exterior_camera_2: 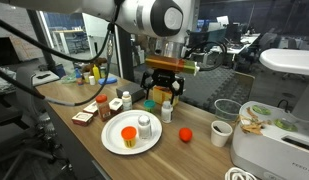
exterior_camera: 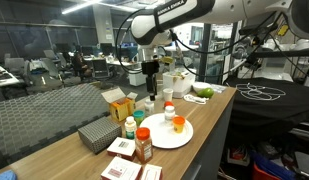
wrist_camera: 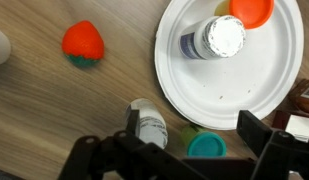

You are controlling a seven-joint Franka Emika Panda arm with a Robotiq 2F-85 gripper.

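My gripper is open above the table, its dark fingers (wrist_camera: 258, 135) spread wide with nothing held. Below, close to the left finger in the wrist view, stands a white-capped bottle (wrist_camera: 148, 122). A green cup (wrist_camera: 206, 146) shows between the fingers, farther right. In exterior view 2 the gripper (exterior_camera_2: 164, 88) hangs over the same bottle (exterior_camera_2: 166, 112), with a clear gap. Nearby lies a white plate (wrist_camera: 184, 88) carrying another white-capped bottle (wrist_camera: 222, 38) and an orange cup (wrist_camera: 252, 10). A red strawberry-like item (wrist_camera: 83, 42) rests on the bare wood.
Spice bottles (exterior_camera: 143, 146) and small boxes (exterior_camera: 121, 168) crowd the table's near end. An open cardboard box (exterior_camera: 118, 106) and a grey mesh block (exterior_camera: 100, 133) line the far side. A white cup (exterior_camera_2: 222, 132) stands beyond the red item.
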